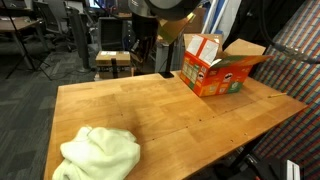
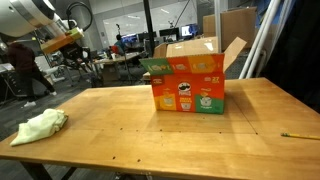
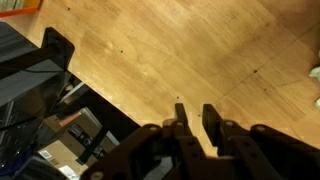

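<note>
A crumpled pale cloth [image 1: 98, 155] lies at the table's near left corner in exterior view 1, and the same cloth [image 2: 40, 126] shows at the left in exterior view 2. My gripper [image 1: 143, 50] is raised above the far side of the table, well away from the cloth. In the wrist view the fingertips of my gripper stand apart, with only bare wood seen between and beyond them. Nothing hangs from the gripper [image 2: 84, 62] in exterior view 2.
An orange-red cardboard box [image 2: 188, 88] with raised flaps stands on the table [image 2: 130, 135]. A pencil [image 2: 300, 136] lies near the right edge. Between cloth and box the tabletop is clear. A small white patch [image 3: 316, 72] at the wrist view's right edge is unclear.
</note>
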